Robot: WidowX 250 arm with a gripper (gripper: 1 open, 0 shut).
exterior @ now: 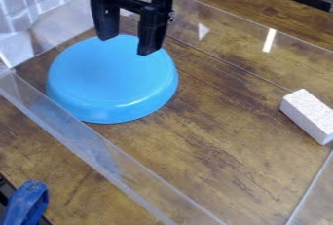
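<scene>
My black gripper (130, 26) hangs at the top centre of the camera view, above the far part of a light blue round disc (111, 81), its two dark fingers pointing down and apart, with nothing visible between them. The disc lies on a wooden floor inside a clear-walled enclosure.
A white speckled block (310, 117) lies at the right. A blue object (26, 202) is at the lower left, outside the clear wall (104, 159). Crumpled clear or white material (23, 15) is at the upper left. The wood to the right of the disc is bare except for the white block.
</scene>
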